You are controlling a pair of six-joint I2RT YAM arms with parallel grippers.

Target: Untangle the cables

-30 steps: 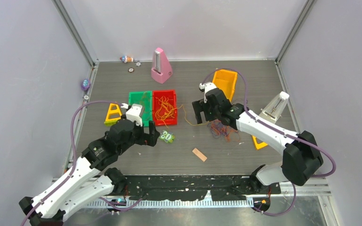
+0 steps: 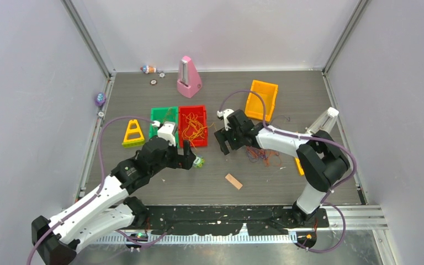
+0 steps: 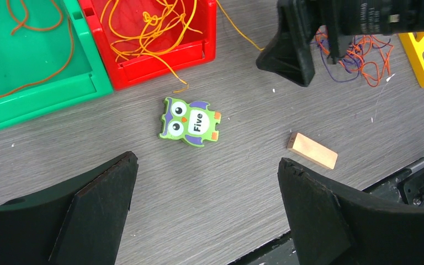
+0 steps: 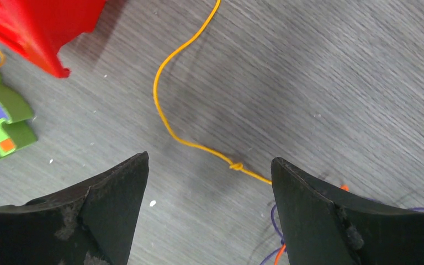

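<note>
Several yellow cables (image 3: 155, 26) lie bunched in the red bin (image 3: 163, 67), and one yellow strand (image 4: 164, 117) runs out over the table to a small knot, then passes behind a finger of my right gripper. That gripper is apart-jawed above the strand, gripping nothing that I can see. Right of it in the top view lies a tangle of orange and purple cables (image 3: 364, 55). Orange cables (image 3: 44, 83) rest in the green bin (image 3: 43, 105). My left gripper stands open and empty over the table in front of the red bin.
An owl block (image 3: 192, 121) and a small wooden block (image 3: 312, 150) lie on the table. A yellow bin (image 2: 262, 99) and a pink metronome (image 2: 189, 77) stand at the back. Yellow triangular pieces (image 2: 133, 132) sit at the sides. The front middle is mostly bare.
The right gripper has moved left, toward the red bin, and slightly nearer the front. My left gripper has shifted a little to the right.
</note>
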